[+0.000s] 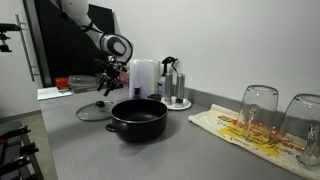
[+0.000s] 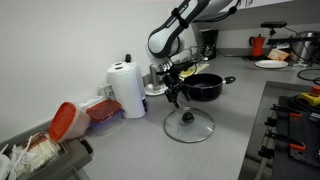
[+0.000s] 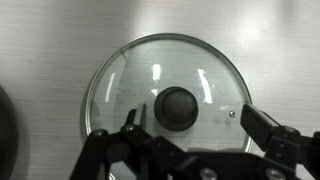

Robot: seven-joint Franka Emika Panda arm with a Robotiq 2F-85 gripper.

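A round glass lid (image 3: 206, 62) with a metal rim and a black knob (image 3: 176, 108) lies flat on the grey table. Above it, my gripper is open, its two fingers spread to either side of the knob in the wrist view, with nothing held. From exterior view 2, the gripper (image 2: 179, 97) hangs a little higher than the knob (image 2: 187, 117), apart from it. Beside the lid stands a black two-handled pot (image 1: 140, 119), uncovered; the wrist view shows only a dark edge of it at the left.
A paper towel roll (image 2: 127, 90) and a plate of bottles stand behind the pot. Two upturned glasses (image 1: 258, 108) rest on a patterned cloth (image 1: 222, 122) at the right. Much of the table's front is clear.
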